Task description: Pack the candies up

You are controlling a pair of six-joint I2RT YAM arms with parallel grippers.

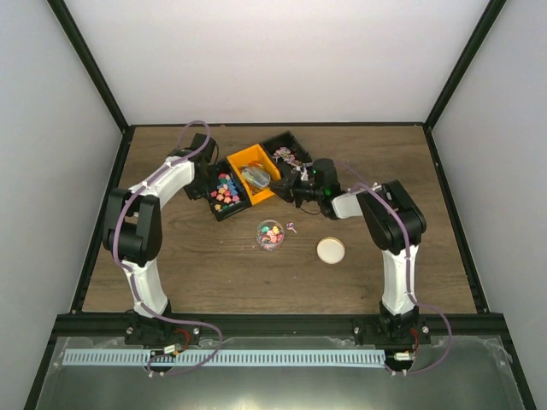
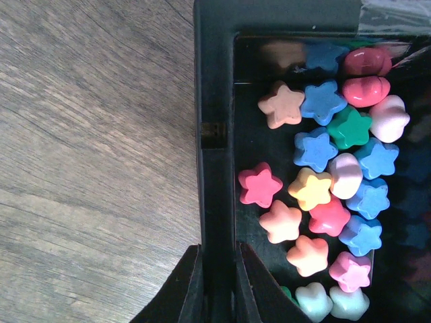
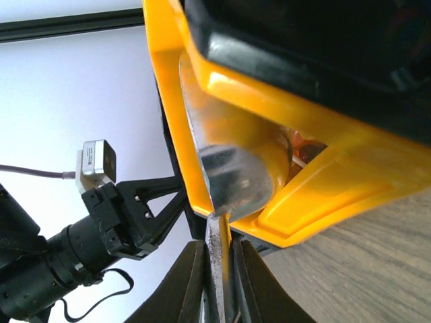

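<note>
My left gripper is shut on the side rim of a black bin (image 2: pixel 217 182). Star-shaped and rounded candies (image 2: pixel 313 185) in several colours lie in that bin. In the right wrist view my right gripper is shut on the handle of a shiny metal scoop (image 3: pixel 236 165). The scoop's bowl lies inside the yellow bin (image 3: pixel 310 205); a few orange-red candies (image 3: pixel 308 149) show beyond it. Whether anything lies in the scoop cannot be made out. A round clear jar (image 1: pixel 270 246) holding mixed candies stands open in front of the bins.
Another black bin (image 1: pixel 293 137) at the back holds wrapped candies (image 1: pixel 285 155). A small wrapped candy (image 1: pixel 291 227) lies right of the jar, near a round pale lid (image 1: pixel 331 250). The front of the wooden table (image 1: pixel 256 290) is clear.
</note>
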